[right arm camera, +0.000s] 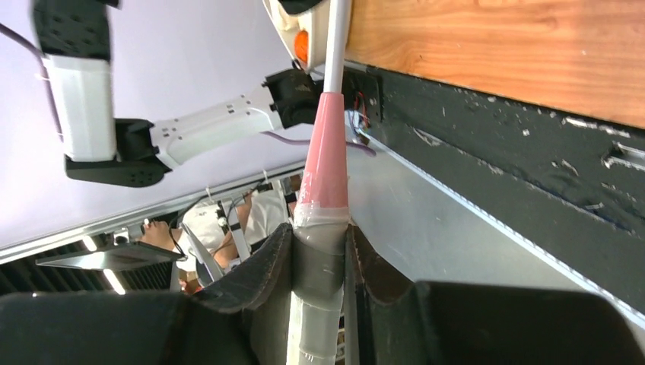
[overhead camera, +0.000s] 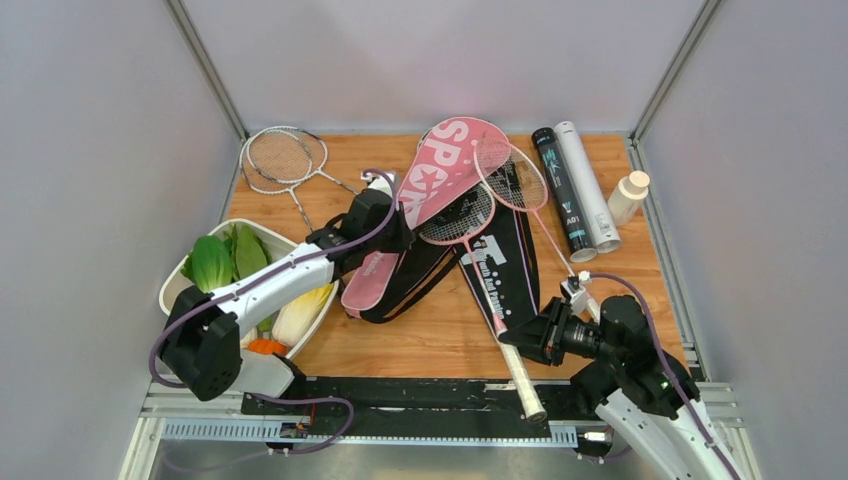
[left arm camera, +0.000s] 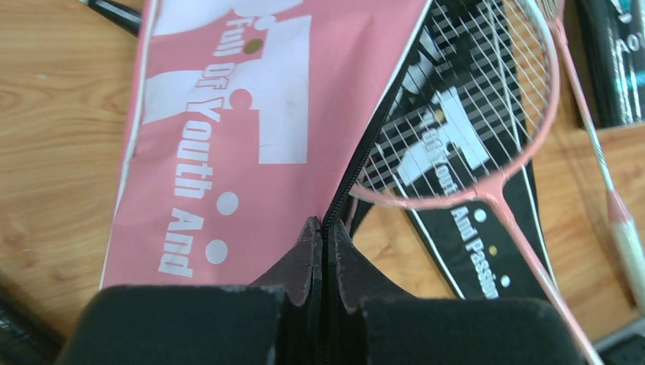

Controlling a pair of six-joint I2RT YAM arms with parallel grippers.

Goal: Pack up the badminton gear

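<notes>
The pink badminton bag [overhead camera: 447, 165] lies slanted across the middle of the table. My left gripper is shut on the zipped edge of its pink cover, as the left wrist view shows. A pink racket [overhead camera: 473, 268] is held by its handle in my right gripper, near the table's front edge. That racket's head overlaps the open side of the bag. A second pink racket [overhead camera: 518, 185] lies to the right, head toward the back. Under the rackets rests a black bag [overhead camera: 512, 262]. Two white rackets [overhead camera: 280, 165] lie at the back left.
A white basin [overhead camera: 172, 292] of vegetables stands at the left. A black tube [overhead camera: 566, 205], a white tube [overhead camera: 588, 190] and a cream bottle [overhead camera: 628, 196] line the right side. Bare wood shows at the front centre.
</notes>
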